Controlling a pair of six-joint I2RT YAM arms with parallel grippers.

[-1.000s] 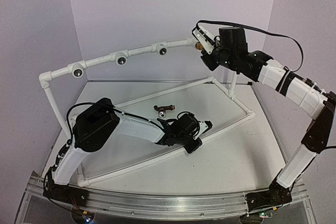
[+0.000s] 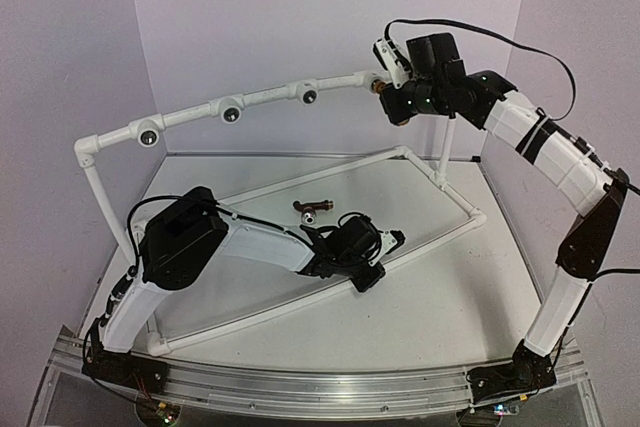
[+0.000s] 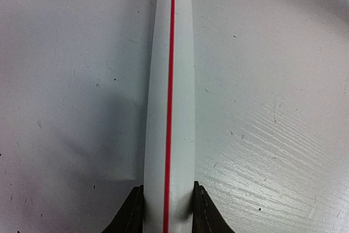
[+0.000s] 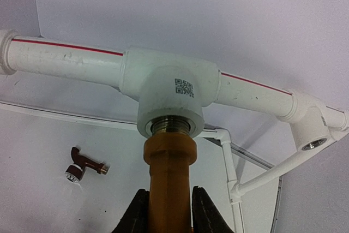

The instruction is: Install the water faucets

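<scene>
A brown faucet (image 4: 170, 173) stands in line with the second tee from the right end of the upper white pipe; part of its metal thread shows below the socket, and how deep it sits is hidden. On either side of its body are the fingers of my right gripper, shut on it. In the top view the right gripper (image 2: 383, 82) is at the right end of that pipe. My left gripper is shut on the frame's front lower pipe (image 3: 182, 107). A second brown faucet (image 2: 316, 205) lies on the table inside the frame.
Along the upper pipe four other tees, such as the one nearest the right gripper (image 2: 307, 92), have empty sockets. The right upright (image 2: 446, 152) stands close below the right gripper. Bare table (image 2: 440, 297) lies in front of the frame.
My right gripper's body and its forearm have tilted and swung about the faucet, and a brown part now shows below the gripper. The left arm and loose faucet have stayed put.
</scene>
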